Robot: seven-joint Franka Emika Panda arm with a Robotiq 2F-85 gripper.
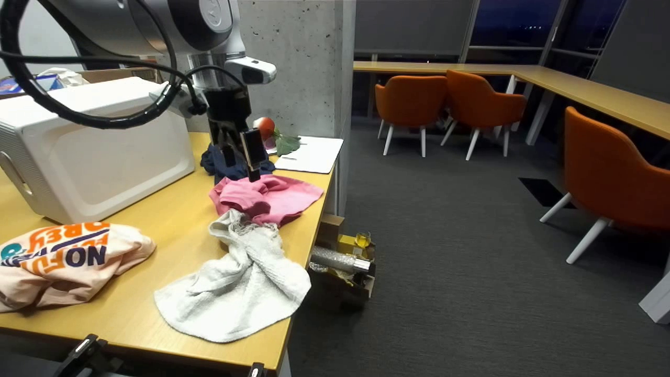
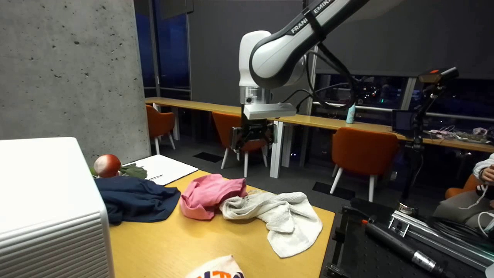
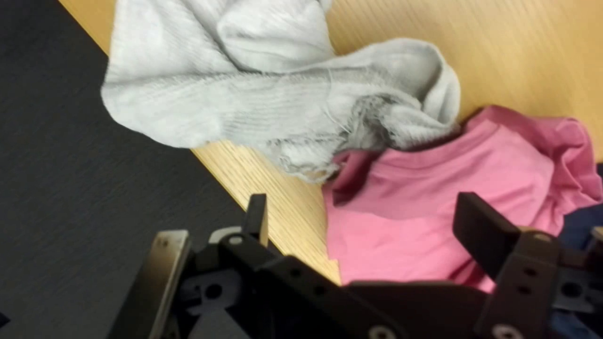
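My gripper (image 1: 242, 169) stands open above the far right part of the table, with nothing between its fingers. Below it in the wrist view lies a crumpled pink cloth (image 3: 441, 186), seen between and beyond the fingertips. A light grey-white towel (image 3: 226, 107) touches the pink cloth and reaches over the table's edge in that view. The dark navy cloth (image 2: 139, 197) is bunched on the other side of the pink one. Close to the front left, a peach cloth with printed letters (image 1: 75, 261) lies apart from the others.
A white box-shaped appliance (image 1: 107, 151) takes up the table's left side. Behind the navy cloth sit a red and white round object (image 2: 107, 165), green leaves (image 2: 133, 171) and a white board (image 2: 169, 169). Bare table (image 1: 179, 232) shows between the peach cloth and the towel.
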